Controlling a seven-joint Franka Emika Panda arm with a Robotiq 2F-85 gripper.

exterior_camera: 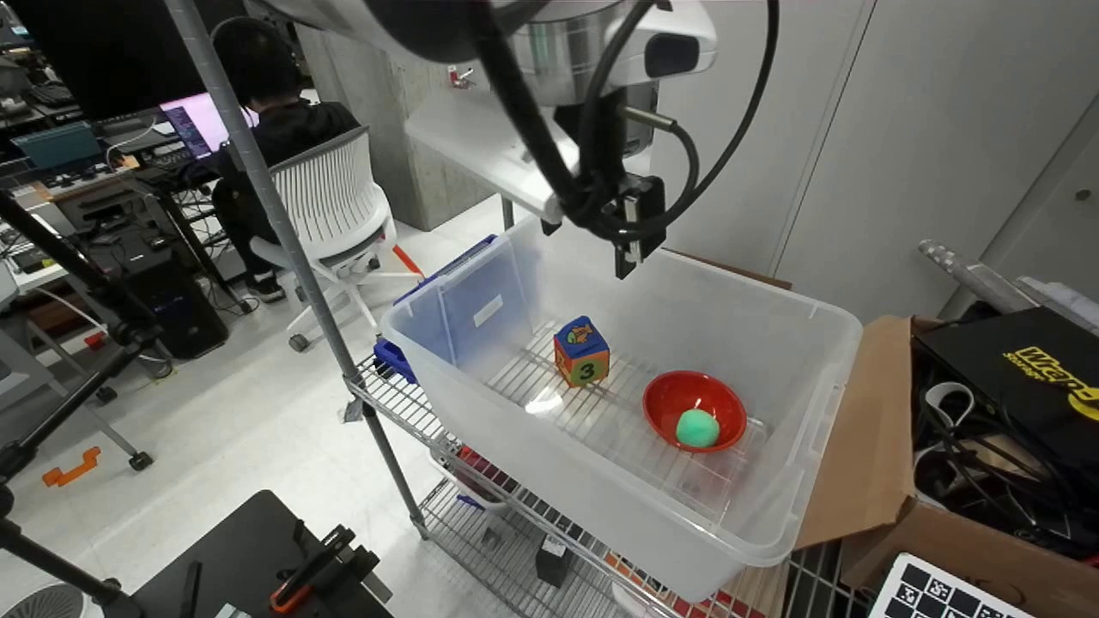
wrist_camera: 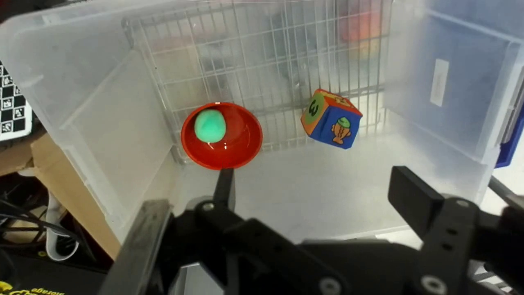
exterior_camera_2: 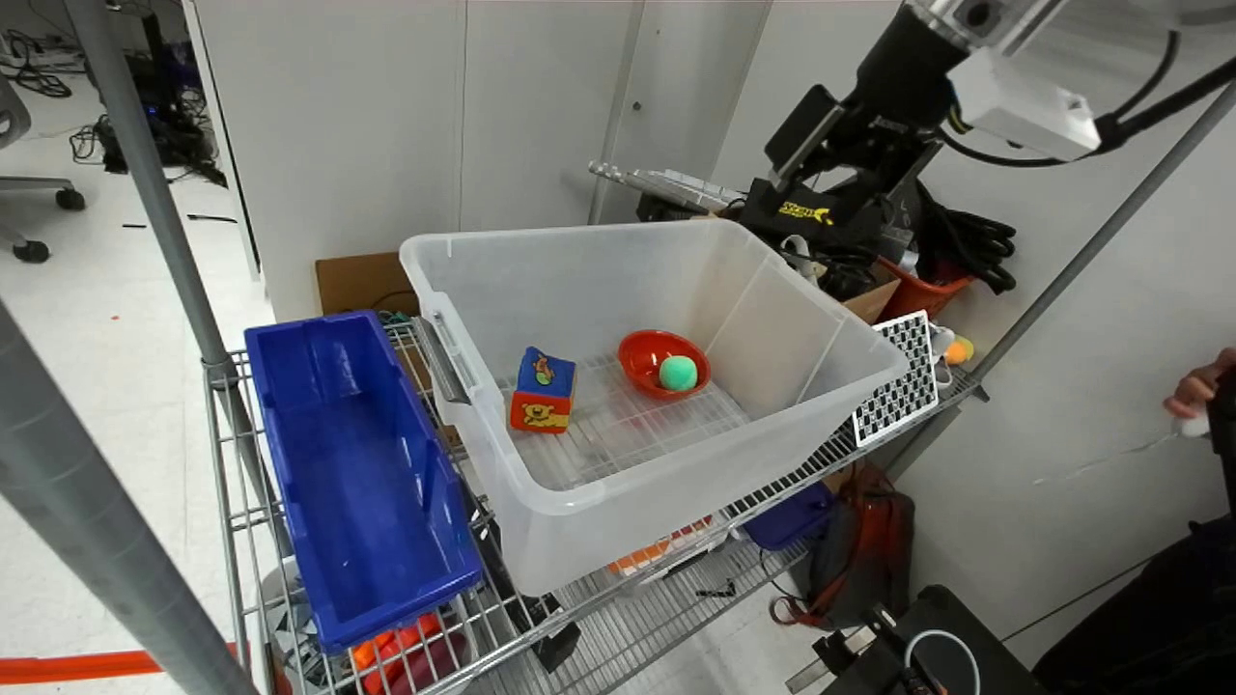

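Inside the clear plastic bin (exterior_camera: pixel 842 340) lies a red bowl (exterior_camera: pixel 664 396), and a mint-green ball (exterior_camera: pixel 697 428) rests in it. A soft picture cube (exterior_camera: pixel 582 352), blue, orange and green with a 3 on one face, sits on the bin floor apart from the bowl. In the wrist view the bowl (wrist_camera: pixel 243 132) with the ball (wrist_camera: pixel 210 125) is left of the cube (wrist_camera: pixel 339 125). My gripper stands open above the bin with empty space between its wide-set fingers (wrist_camera: pixel 415 196). Neither object is touched by it.
An empty blue tray (exterior_camera_2: pixel 359 486) shares the wire shelf with the bin. A cardboard box (exterior_camera: pixel 865 453) of cables and a checkered board (exterior_camera_2: pixel 901 376) flank the bin. Metal shelf posts (exterior_camera_2: pixel 151 185) rise nearby. Much of the bin floor is bare.
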